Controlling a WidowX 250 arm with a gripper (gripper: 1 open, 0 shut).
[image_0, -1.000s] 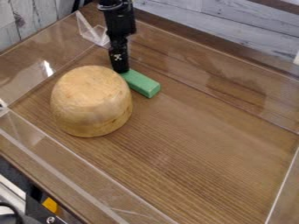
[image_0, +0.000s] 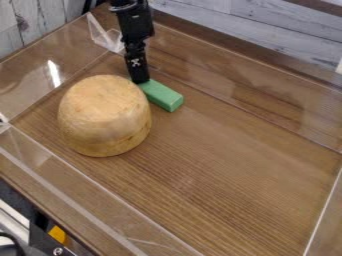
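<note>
A black arm reaches down from the top centre, its gripper (image_0: 138, 73) low beside the left end of a green block (image_0: 163, 97) on the wooden table. Whether the fingers are open or shut on something is too small and dark to tell. A large tan rounded object (image_0: 104, 115), like a loaf, sits just in front of the gripper, to the left of the block.
The wooden table (image_0: 241, 180) is bare to the right and front. Clear low walls border it at the left, and white boards stand at the back.
</note>
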